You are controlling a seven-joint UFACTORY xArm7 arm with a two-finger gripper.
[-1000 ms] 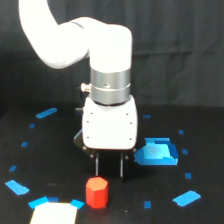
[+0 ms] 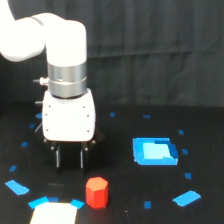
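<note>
My white gripper hangs over the left part of the black table, its two dark fingers pointing down and standing apart. It is open, with nothing visible between the fingers. In front of it and slightly to the right, a red hexagonal block sits on the table, apart from the fingertips. A blue square with a pale blue middle lies to the right of the gripper. At the bottom edge, a cream-coloured square is partly cut off, with blue tape along its far side.
Blue tape strips lie at the left and right, and several small blue marks dot the table. Behind hangs a dark curtain. The table between the red block and the blue square looks clear.
My gripper has moved left, and its fingertips now appear slightly higher in the view. Its fingers remain apart. The red block, blue square and cream-coloured square have not moved.
</note>
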